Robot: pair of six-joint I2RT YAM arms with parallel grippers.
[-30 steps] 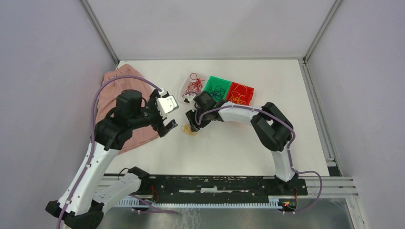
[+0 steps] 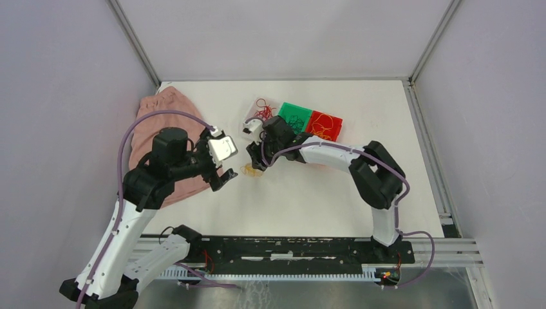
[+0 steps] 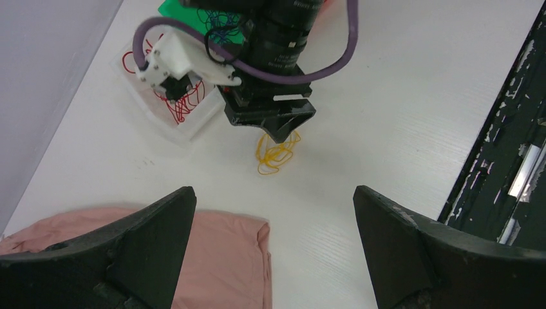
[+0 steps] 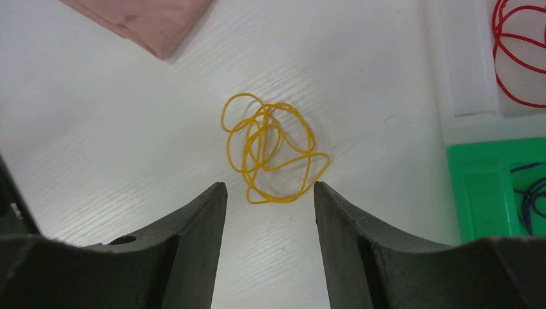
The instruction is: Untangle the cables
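A tangled loose yellow cable lies alone on the white table, also seen in the left wrist view [image 3: 275,154]. My right gripper hangs over it, open, with nothing between its fingers; in the top view it sits in front of the bins, partly hidden by its own arm. My left gripper is open and empty, held above the table near a folded pink cloth [image 3: 225,264], facing the right gripper.
A clear bin with red cables [image 2: 263,108], a green bin with dark cables [image 2: 296,112] and a red bin with yellow cables [image 2: 325,125] stand at the back. The table's front and right are clear.
My right gripper has moved slightly up and back in the top view. My left arm has shifted slightly. The yellow cable has shifted slightly back and to the left.
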